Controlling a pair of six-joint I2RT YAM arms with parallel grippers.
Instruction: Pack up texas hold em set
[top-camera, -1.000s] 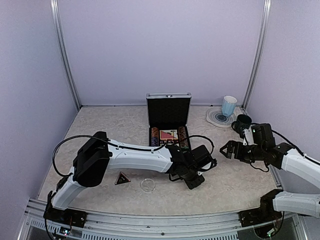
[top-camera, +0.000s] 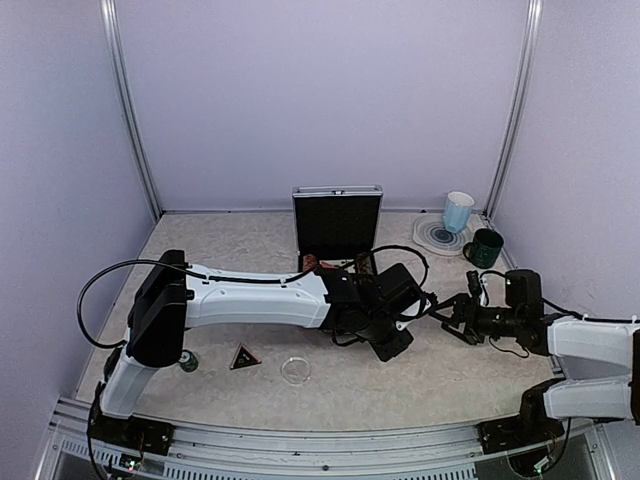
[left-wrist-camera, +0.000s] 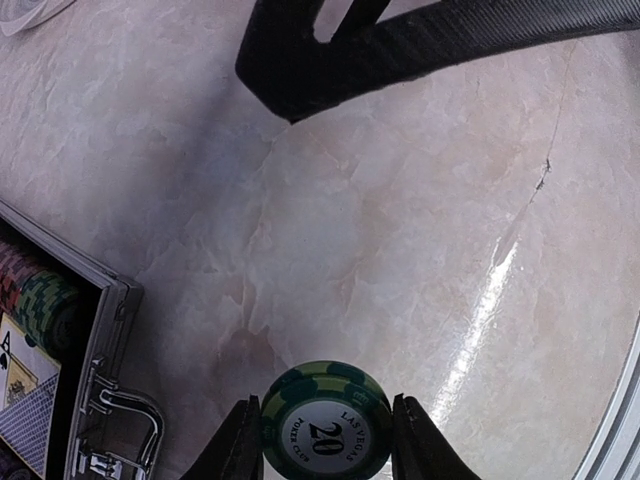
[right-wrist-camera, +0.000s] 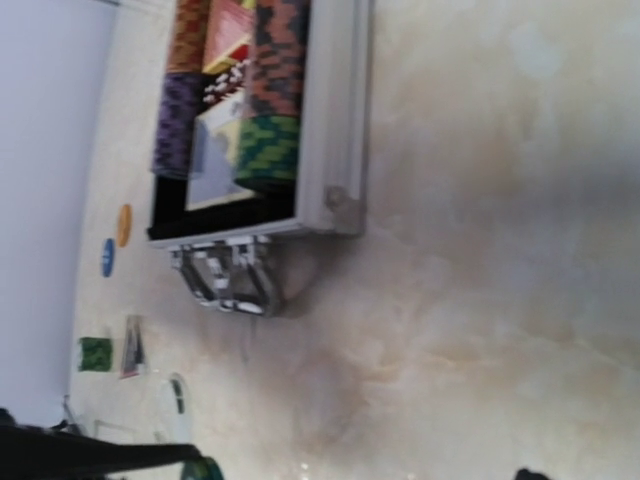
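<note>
An open silver case (top-camera: 337, 225) stands at the back centre; in the right wrist view it (right-wrist-camera: 335, 120) holds rows of coloured chips (right-wrist-camera: 272, 70) and cards (right-wrist-camera: 215, 150). My left gripper is shut on a green chip marked 20 (left-wrist-camera: 325, 435), right of the case's latch. My right gripper (top-camera: 455, 315) is right of the case, close to the left one; its fingers' width is unclear. A green chip stack (top-camera: 188, 362) and a black triangle (top-camera: 244, 358) lie front left. Orange (right-wrist-camera: 124, 224) and blue (right-wrist-camera: 107, 257) chips show in the right wrist view.
A clear round object (top-camera: 296, 370) lies at the front. A blue cup (top-camera: 458, 210) on a round mat (top-camera: 432, 236) and a dark mug (top-camera: 485, 250) stand back right. The left arm crosses the table's middle.
My right gripper has moved down and slightly left, toward the left gripper. The left arm has shifted slightly, its upper links left and up in the top view.
</note>
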